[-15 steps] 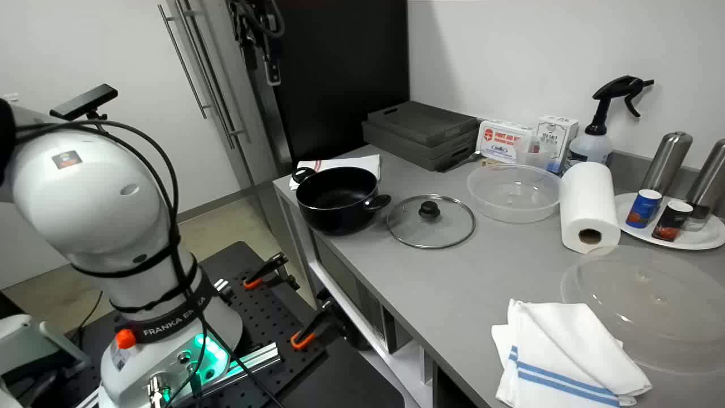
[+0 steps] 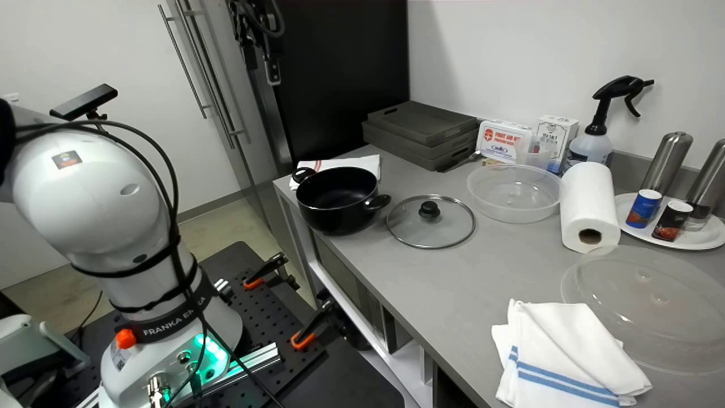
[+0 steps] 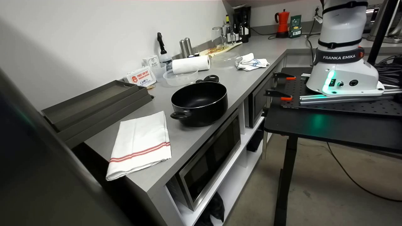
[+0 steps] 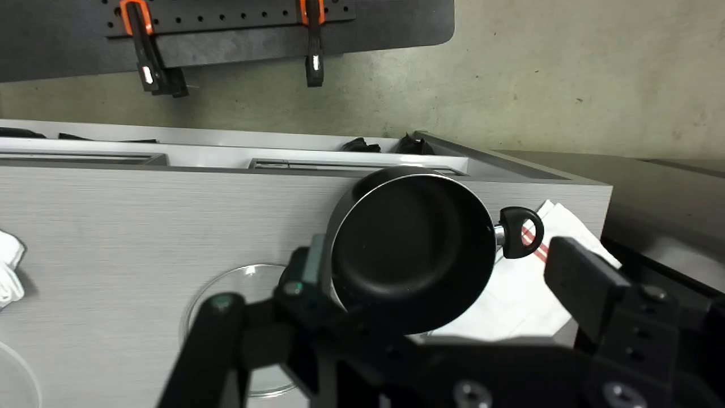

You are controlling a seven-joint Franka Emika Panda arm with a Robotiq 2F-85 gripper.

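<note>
My gripper stands open, its two dark fingers (image 4: pixel 578 282) wide apart, with nothing held between them. In the wrist view it is seen over an empty black pot (image 4: pixel 414 238). Exterior view 1 shows part of the hand at the top edge, well above the counter. The pot rests near the counter's front edge. Beside it lies a glass lid (image 2: pixel 435 228) with a black knob, flat on the counter; the hand partly covers this lid in the wrist view. A white towel with red stripes (image 3: pixel 142 139) lies folded next to the pot, towards the counter's end.
Grey stacked trays (image 2: pixel 421 129), a clear plastic bowl (image 2: pixel 514 194) and a paper towel roll (image 2: pixel 589 204) line the back. A blue-striped towel (image 2: pixel 567 353) and a clear plastic cover (image 2: pixel 652 306) occupy the near right. Bare counter (image 2: pixel 442 285) lies in front of the glass lid.
</note>
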